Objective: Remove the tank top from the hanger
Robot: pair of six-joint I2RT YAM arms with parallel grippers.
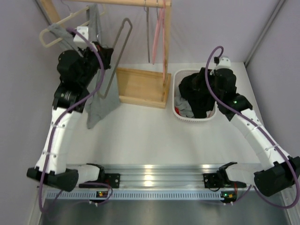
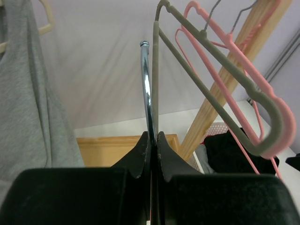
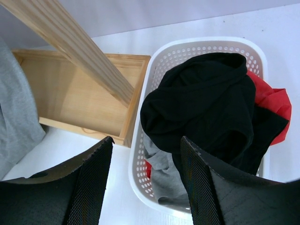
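Note:
My left gripper (image 1: pixel 105 56) is up by the rack, shut on the metal hook of an empty grey hanger (image 1: pixel 119 51), which rises from between its fingers in the left wrist view. The grey tank top (image 1: pixel 98 115) hangs on a cream hanger (image 1: pixel 49 29) at the upper left, partly hidden behind the left arm. My right gripper stands open above the white basket (image 3: pixel 138 185), over black cloth (image 3: pixel 197 98), with nothing seen between its fingers.
Pink hangers (image 1: pixel 155 42) hang at the wooden rack's (image 1: pixel 165 51) right side. The rack's tray base (image 1: pixel 140 86) adjoins the basket, which holds black, red and grey cloth. The front of the white floor (image 1: pixel 140 136) is clear.

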